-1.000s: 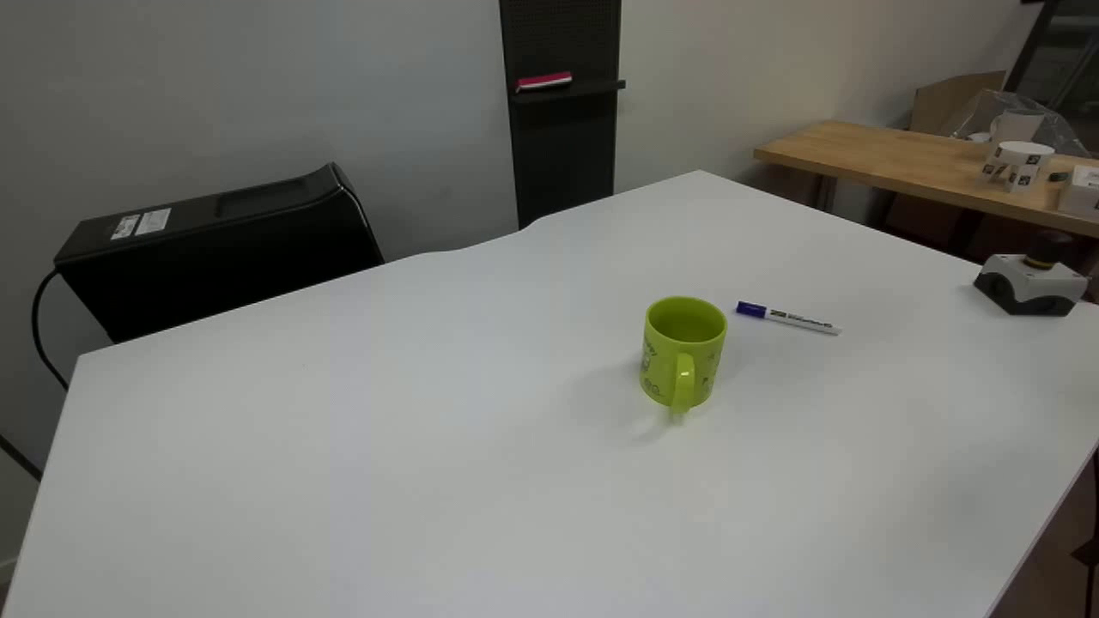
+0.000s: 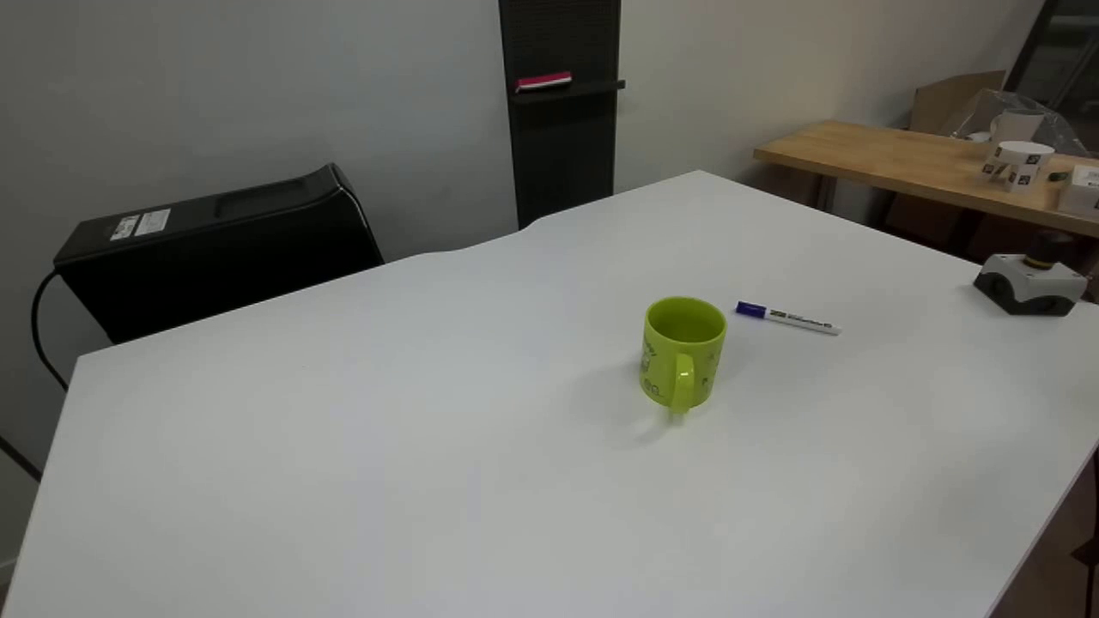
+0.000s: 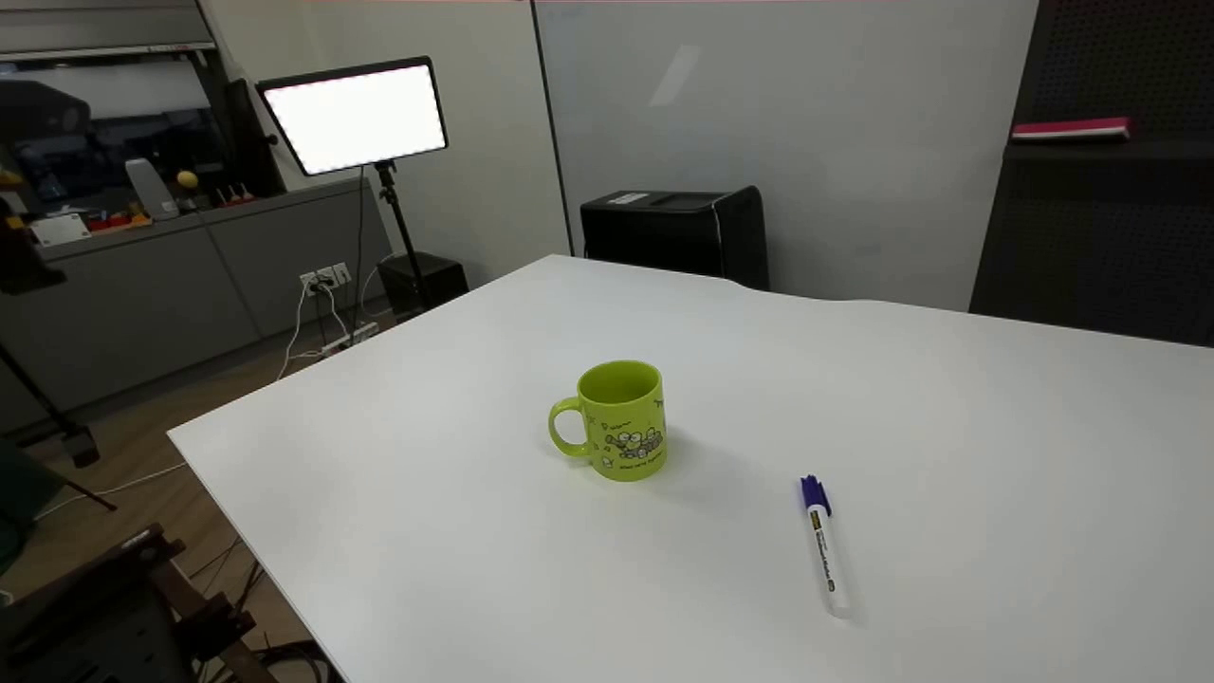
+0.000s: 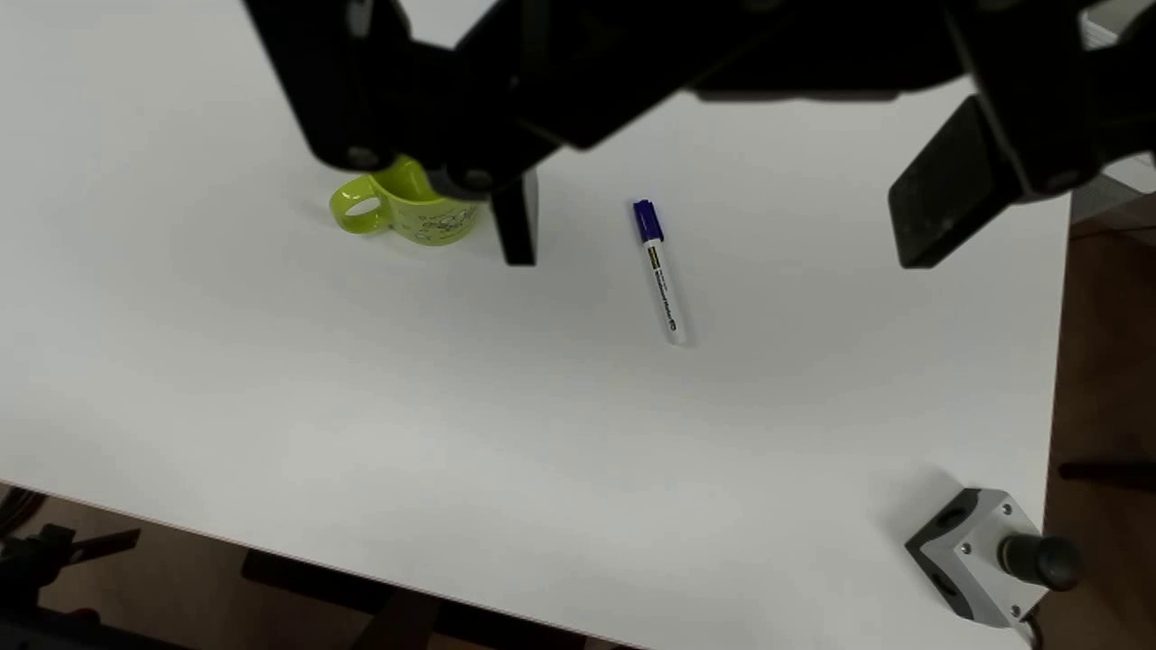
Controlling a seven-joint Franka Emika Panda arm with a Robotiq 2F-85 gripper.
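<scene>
A yellow-green mug (image 2: 682, 352) with printed drawings stands upright on the white table, its handle showing on the left in exterior view 2. Apart from it lies a white marker (image 3: 828, 558) with a blue cap. Both appear in the wrist view, where dark gripper parts cover some of the mug (image 4: 433, 222) and the marker (image 4: 663, 276) is fully seen. My gripper is open: its two fingertips are far apart, with only tabletop and the marker below showing in the gap. Neither exterior view shows the gripper.
A grey-and-black button box (image 2: 1030, 280) sits by the table's right edge. Beyond the table's far side is a black case (image 2: 221, 247). Large parts of the white tabletop (image 2: 340, 443) are bare.
</scene>
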